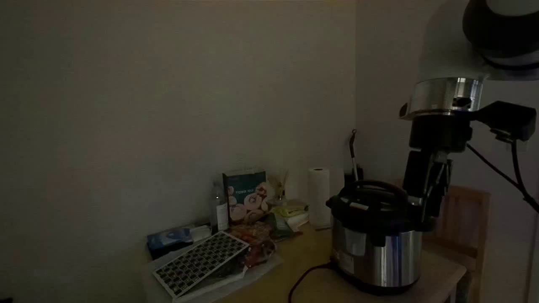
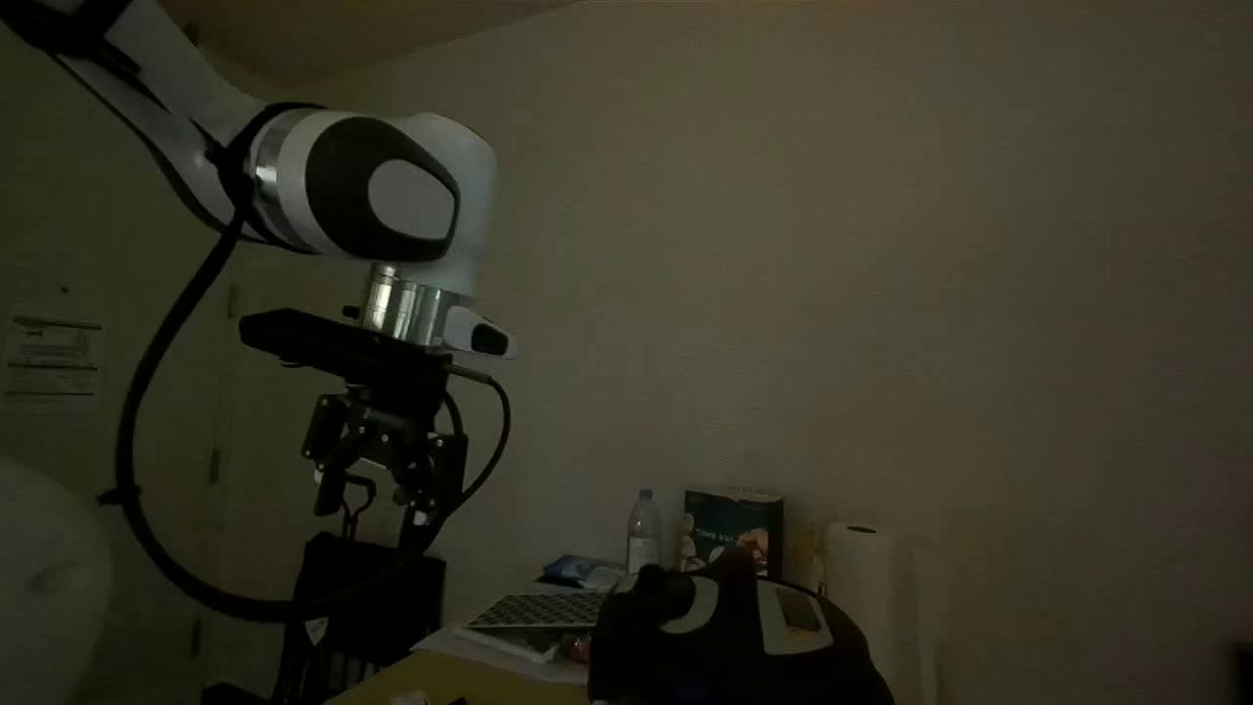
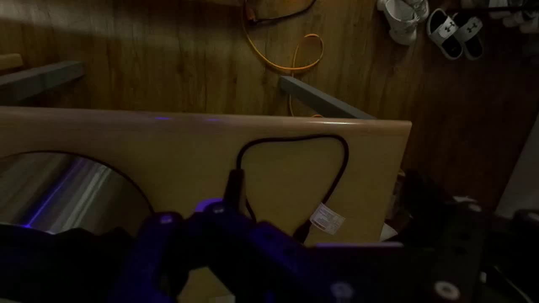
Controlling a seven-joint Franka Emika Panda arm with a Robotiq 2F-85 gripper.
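In exterior view 1, my gripper (image 1: 423,206) points downward at the right, overlapping the edge of a silver and black electric cooker (image 1: 376,260). Exterior view 2 shows the gripper (image 2: 373,503) open, its two fingers spread and nothing visible between them. There it hangs to the left of the cooker's black lid (image 2: 728,652), clear of it and higher up. The lid looks closed, with its handle on top. From the wrist, the cooker's shiny side (image 3: 76,189) fills the lower left, while dark gripper parts cover the bottom and hide the fingertips.
On the table (image 3: 197,139) lie a black power cord (image 3: 346,156), a keyboard-like grid panel (image 1: 202,262) and food packs. A water bottle (image 1: 219,207), a teal box (image 1: 246,194) and a paper towel roll (image 1: 318,197) stand by the wall. The room is dim.
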